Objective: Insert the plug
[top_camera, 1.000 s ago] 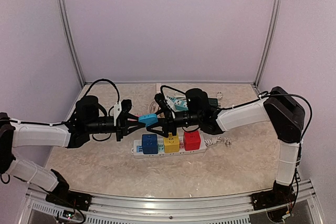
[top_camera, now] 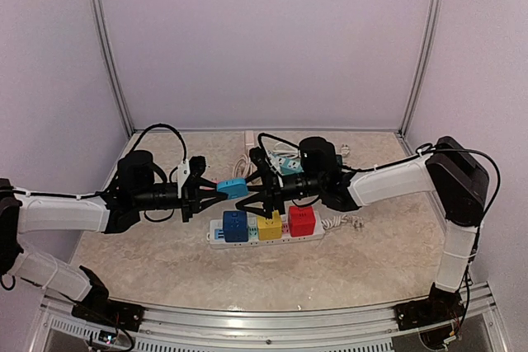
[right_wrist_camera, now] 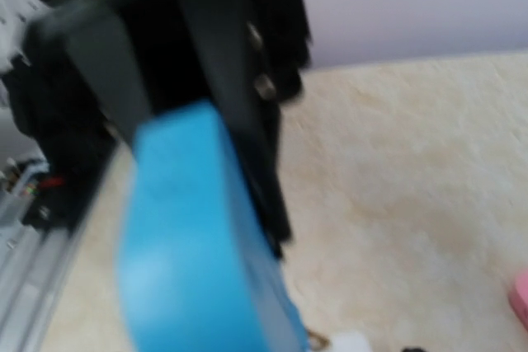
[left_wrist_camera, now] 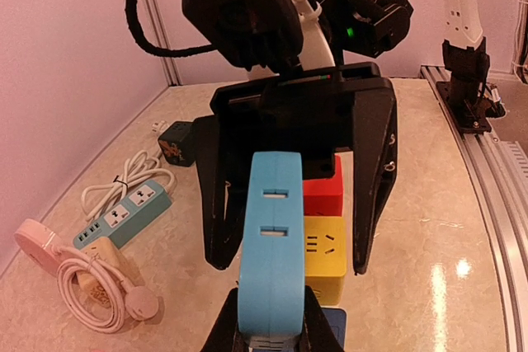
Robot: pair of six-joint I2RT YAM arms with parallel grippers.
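Note:
A light blue plug [top_camera: 232, 188] hangs above the table, with my left gripper [top_camera: 219, 193] shut on one end of it. Two slots show on its narrow side in the left wrist view, where the plug [left_wrist_camera: 275, 253] rises between the camera and the other hand. My right gripper [top_camera: 252, 190] faces it from the right, its fingers [left_wrist_camera: 373, 195] spread wide and apart from the plug's sides. The right wrist view is blurred; there the plug [right_wrist_camera: 190, 237] fills the lower left, one of the left gripper's fingers [right_wrist_camera: 235, 88] along its side.
Below stands a white power strip [top_camera: 216, 242] carrying a dark blue plug [top_camera: 235, 227], a yellow plug [top_camera: 269, 227] and a red plug [top_camera: 302, 221]. A teal strip [left_wrist_camera: 124, 213] and white cords lie at the back. The front table is clear.
My right gripper has spread its fingers wider, and its arm has shifted slightly right. The left arm and the light blue plug have stayed in place.

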